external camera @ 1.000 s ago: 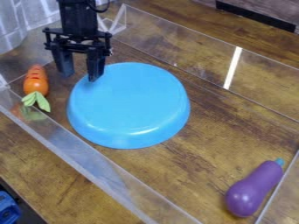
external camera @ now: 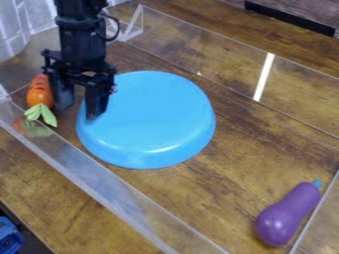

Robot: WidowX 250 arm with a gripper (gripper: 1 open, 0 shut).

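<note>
My gripper (external camera: 77, 87) is low at the upper left, its dark fingers between an orange carrot (external camera: 40, 91) with pale green leaves and a large upturned blue round object (external camera: 149, 117). The fingers partly overlap the carrot and the blue object's left edge in this view; whether they touch either, or hold anything, I cannot tell. A purple eggplant (external camera: 286, 214) lies at the lower right, well away from the gripper.
Clear plastic walls (external camera: 119, 198) border the wooden surface (external camera: 225, 179) on several sides. A dark blue object (external camera: 7, 236) shows at the lower left corner. The wood right of the blue object is bare.
My gripper has moved down and toward the viewer, closer to the carrot and the blue object's left edge. The carrot, blue object and eggplant look unmoved.
</note>
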